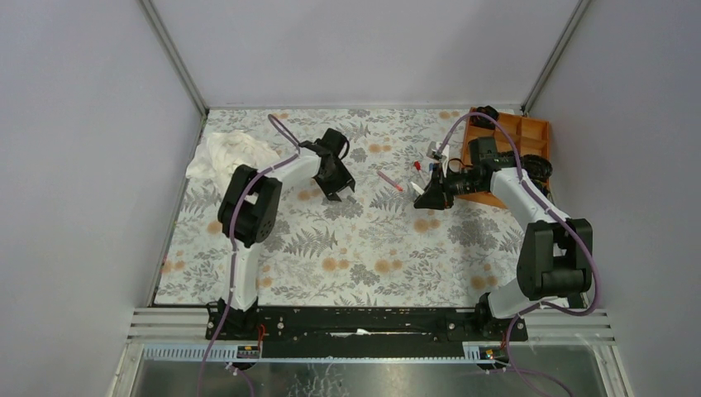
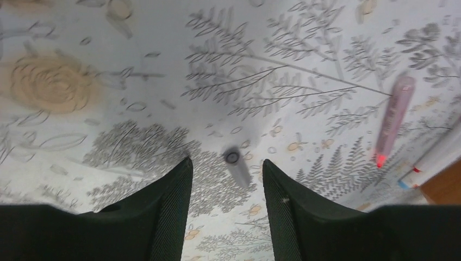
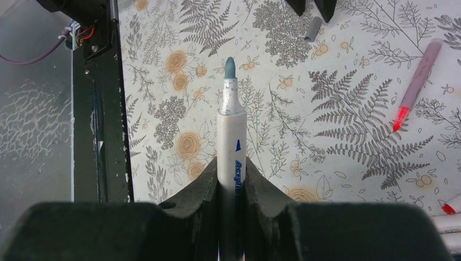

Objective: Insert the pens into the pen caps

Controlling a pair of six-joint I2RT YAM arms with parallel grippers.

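A white marker pen with a grey-blue tip (image 3: 231, 125) points away from my right gripper, which is shut around its barrel. On the patterned cloth lies a small grey cap (image 2: 238, 169), its dark round end toward the upper left in the left wrist view. My left gripper is open, with the cap seen between its fingers but not gripped. A pink marker with a red tip (image 3: 417, 84) rests on the cloth between the two arms. Beyond it are a red cap (image 1: 417, 166) and white pens (image 2: 439, 152), partly hidden by the right arm.
An orange compartment box (image 1: 536, 132) holding dark coiled items (image 1: 537, 168) stands at the back right. Crumpled white cloth (image 1: 227, 157) lies at the back left. The table's front middle (image 1: 355, 273) is clear.
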